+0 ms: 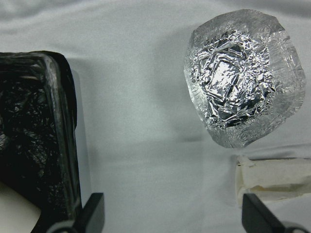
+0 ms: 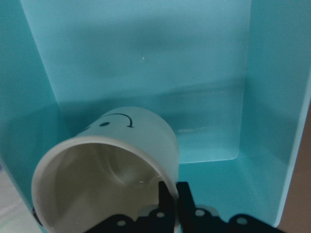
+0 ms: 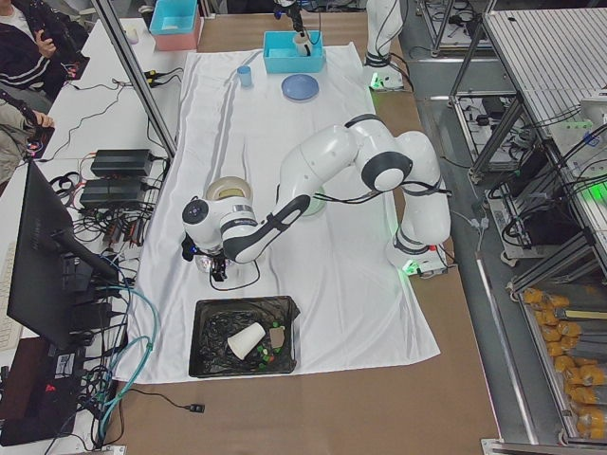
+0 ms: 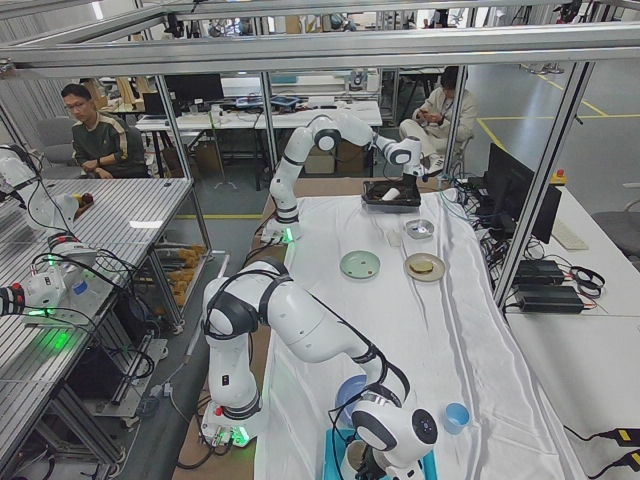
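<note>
My left gripper stands open above the cloth, between the black bag-lined bin (image 1: 39,121) and a crumpled clear-and-foil bowl (image 1: 243,77), with a folded pale wrapper (image 1: 272,179) nearby. In the bin lie a white cup (image 3: 245,341) and small scraps. My right gripper is shut on the rim of a white mug (image 2: 146,126) with a drawn face, which it holds inside the light blue bin (image 2: 209,43).
A beige plate with a yellow item (image 4: 424,266), a green plate (image 4: 359,265), a blue plate (image 3: 300,86) and a blue cup (image 4: 456,418) stand on the white cloth.
</note>
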